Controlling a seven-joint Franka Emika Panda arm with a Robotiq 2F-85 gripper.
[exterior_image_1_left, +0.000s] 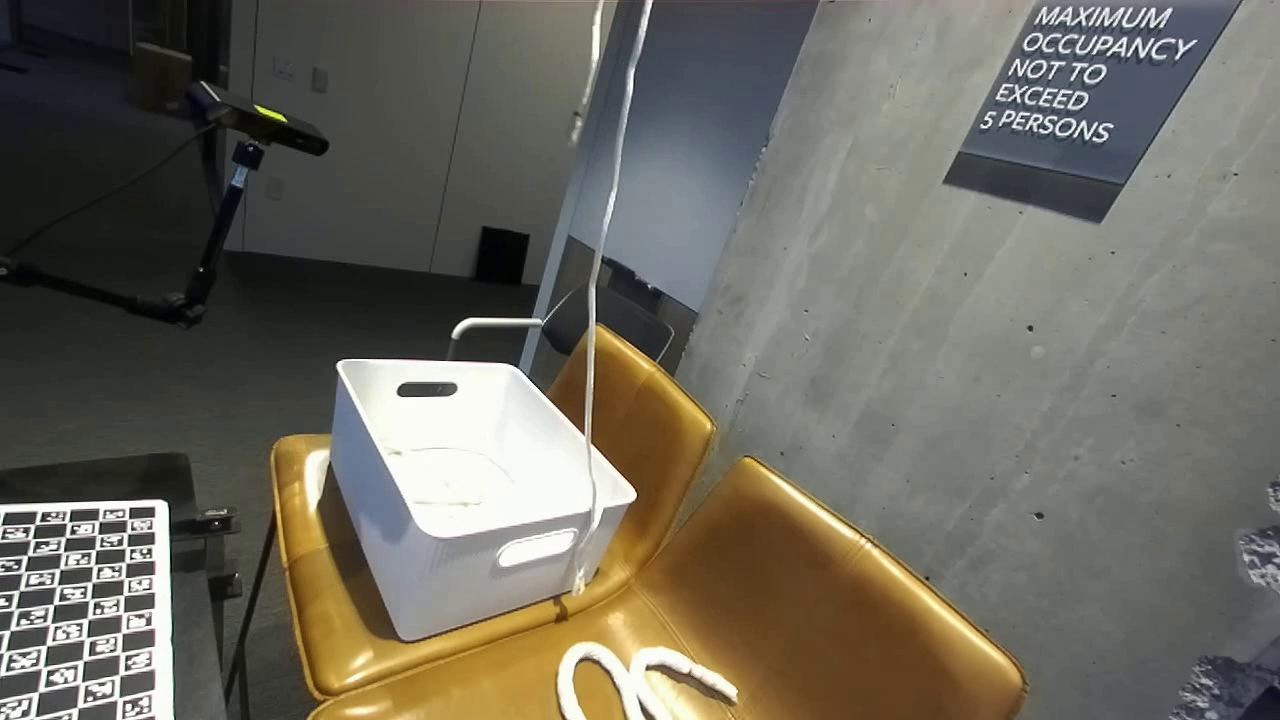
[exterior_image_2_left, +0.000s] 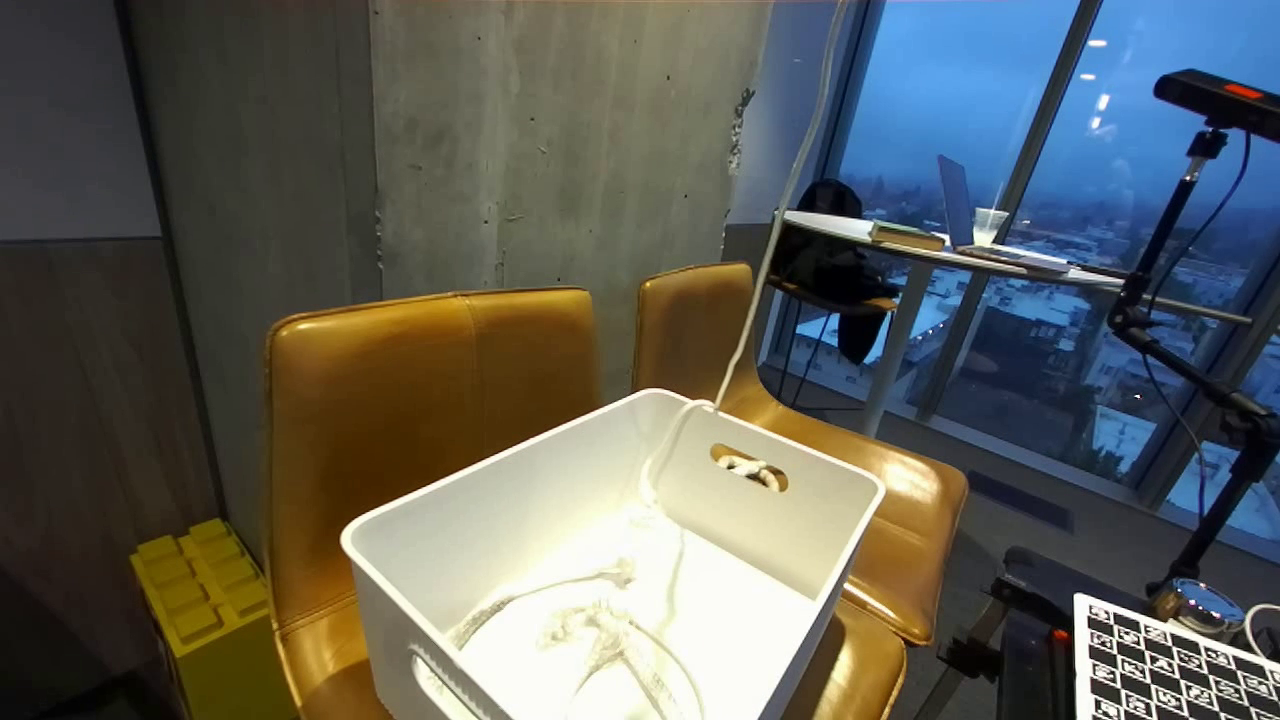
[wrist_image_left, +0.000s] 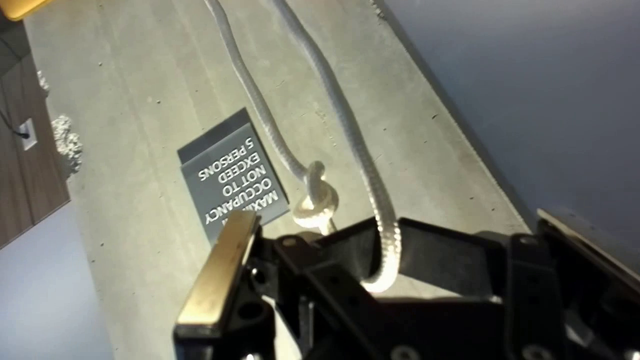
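Note:
In the wrist view my gripper is shut with a white rope (wrist_image_left: 354, 126) between its fingers, and the rope curls back below them. A second strand runs to a knot (wrist_image_left: 316, 204) beside the fingers. Exterior view 1 shows a long strand (exterior_image_1_left: 618, 180) hanging to the corner of the white bin (exterior_image_1_left: 468, 570), and a shorter strand (exterior_image_1_left: 590, 72) with a loose end in the air. The gripper itself is outside both exterior views. In exterior view 2 the rope (exterior_image_2_left: 798, 156) reaches the bin's rim and appears to drop inside; whether it touches is unclear.
More rope (exterior_image_2_left: 606, 636) lies on the bin's floor. A tan chair (exterior_image_1_left: 828, 576) carries a curled piece of white rope (exterior_image_1_left: 642, 684). A checkered board (exterior_image_1_left: 84, 600) and a camera stand (exterior_image_1_left: 204, 258) are to the left. Beyond the chairs rises a concrete wall (exterior_image_1_left: 1020, 360).

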